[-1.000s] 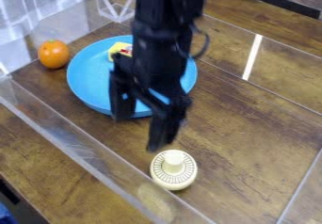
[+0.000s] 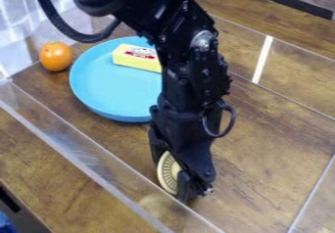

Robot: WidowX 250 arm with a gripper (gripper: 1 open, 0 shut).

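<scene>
My black gripper [image 2: 183,175] is low over the wooden table, shut around a small cream round object [image 2: 167,170] with a ridged, dotted rim. The gripper hides most of that object; part of its rim shows at the left between the fingers.
A blue plate [image 2: 102,90] at the back left holds a yellow block [image 2: 136,57], partly behind the arm. An orange fruit [image 2: 55,57] lies left of the plate. A clear strip runs along the left front. The table's right side is clear.
The gripper has moved down onto the cream object and closed around it, covering most of it. The plate, block and orange look unmoved.
</scene>
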